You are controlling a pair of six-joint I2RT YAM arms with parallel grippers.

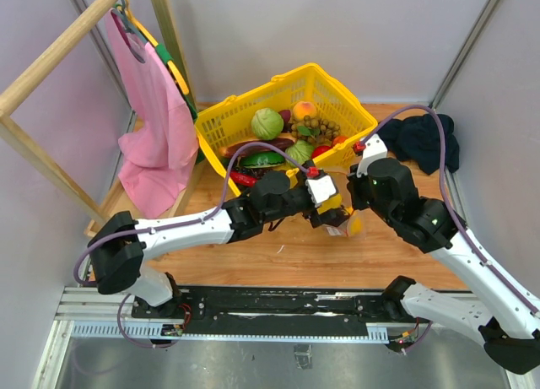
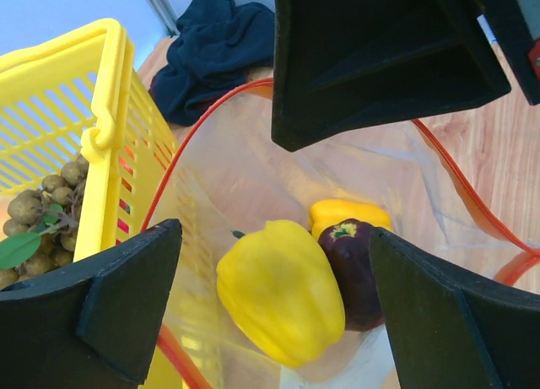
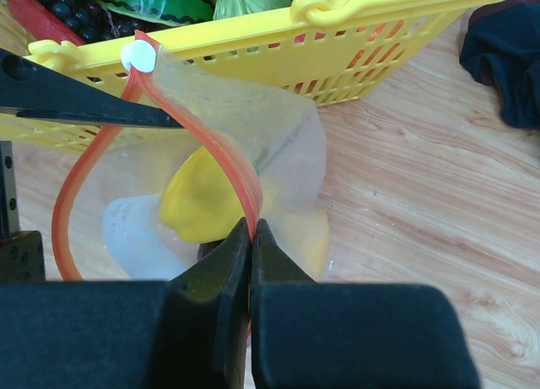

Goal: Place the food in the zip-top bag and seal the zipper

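Note:
The clear zip top bag (image 3: 291, 144) stands upright with its orange-edged mouth spread wide. Inside it are a yellow bell pepper (image 2: 281, 292), a dark purple item (image 2: 353, 271) and a second yellow item (image 2: 346, 213). My left gripper is open at the bag's mouth, its fingers apart and the pepper loose below them. In the right wrist view, one left finger (image 3: 84, 100) reaches behind the orange rim. My right gripper is shut on that rim (image 3: 221, 159). A white slider (image 3: 139, 56) sits at the rim's far corner.
The yellow basket (image 1: 245, 102), full of produce, stands right behind the bag. A dark cloth (image 1: 422, 141) lies at the back right, and a pink apron (image 1: 156, 127) hangs from a wooden rack at left. Bare wood (image 3: 422, 212) lies right of the bag.

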